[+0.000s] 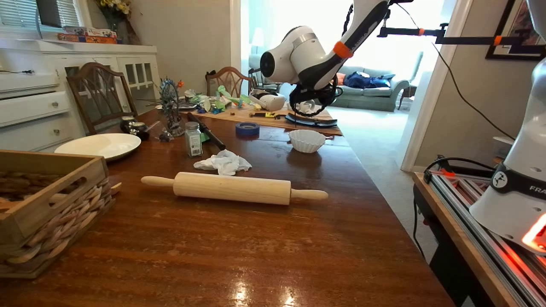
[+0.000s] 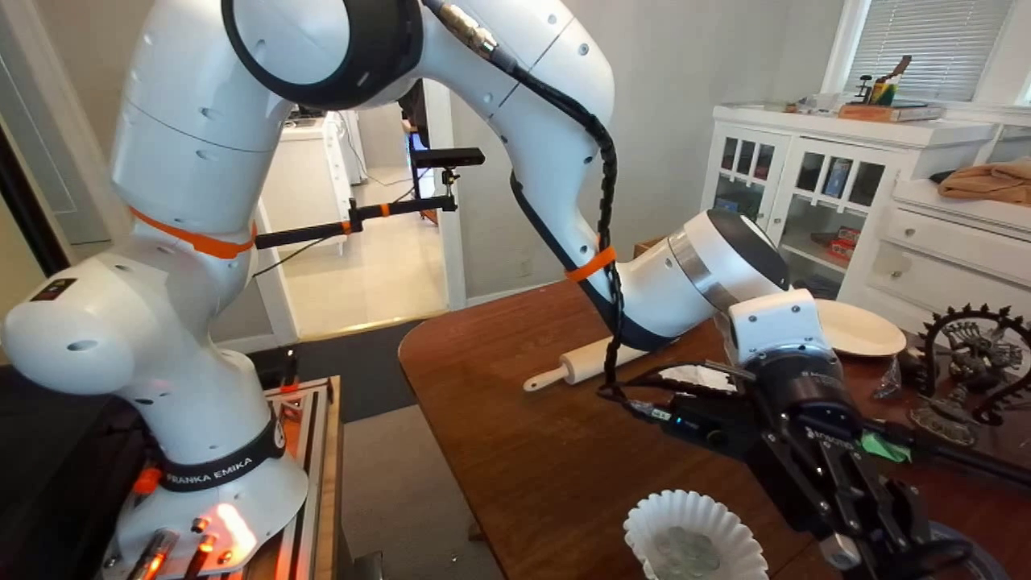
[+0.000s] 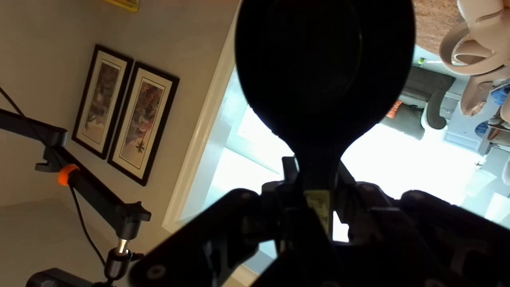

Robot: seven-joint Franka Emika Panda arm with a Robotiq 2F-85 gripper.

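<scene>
A dark spoon-like utensil [image 3: 325, 67] with a broad rounded head fills the upper middle of the wrist view. My gripper is shut on its narrow neck, and the utensil shows only as a black outline against the bright room. In exterior view 2 my gripper [image 2: 894, 541] is low at the right, beside a white fluted bowl [image 2: 638, 532] with pale, see-through contents [image 2: 684, 553]. The same bowl [image 1: 306, 141] stands near the table's right edge in exterior view 1, where the gripper's fingers are not clearly visible.
A wooden rolling pin [image 1: 233, 188] lies across the table, with a crumpled white cloth [image 1: 224, 163] behind it. Farther back are a glass jar [image 1: 193, 139] and blue tape [image 1: 247, 128]. A basket [image 1: 56, 215] and white plate [image 1: 100, 146] occupy the left. The front tabletop is bare.
</scene>
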